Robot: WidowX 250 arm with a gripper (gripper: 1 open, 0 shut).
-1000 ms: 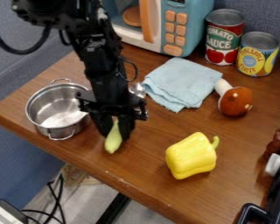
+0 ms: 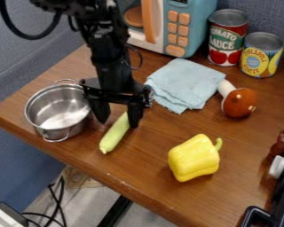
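My black gripper hangs over the table, its fingers apart, just above and around the upper end of a pale yellow-green corn-like vegetable that lies on the wood. A steel pot with handles stands to the left of it. A yellow bell pepper lies to the right, nearer the front.
At the back are a folded blue cloth, a toy microwave, a tomato can and a yellow can. A brown-capped mushroom lies right. Dark objects line the right edge; the middle front of the table is clear.
My gripper has shifted slightly right and up from low over the vegetable, and more of the vegetable now shows. The vegetable lies in about the same place.
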